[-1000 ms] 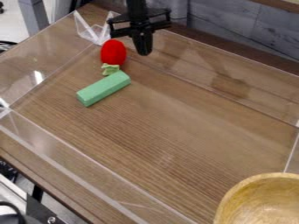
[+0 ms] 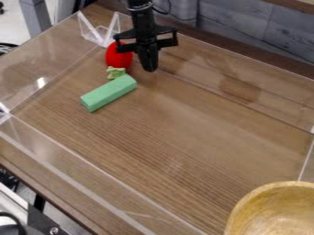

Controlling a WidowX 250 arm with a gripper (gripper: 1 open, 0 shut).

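My gripper (image 2: 147,48) is at the back of the wooden table (image 2: 190,147), a black body with its dark fingers pointing down; whether they are shut is hard to see at this size. Just left of it, partly behind it, is a red rounded object (image 2: 117,57), with a small pale green item (image 2: 116,73) below it. A green rectangular block (image 2: 108,94) lies in front of these, apart from the gripper.
A clear plastic piece (image 2: 98,29) stands behind the red object. A yellow bowl (image 2: 273,211) sits at the front right. The middle and right of the table are otherwise clear. A wooden edge runs along the back right.
My gripper has moved a little downward in the view, toward the front of the table and beside the red object. The objects on the table look unmoved.
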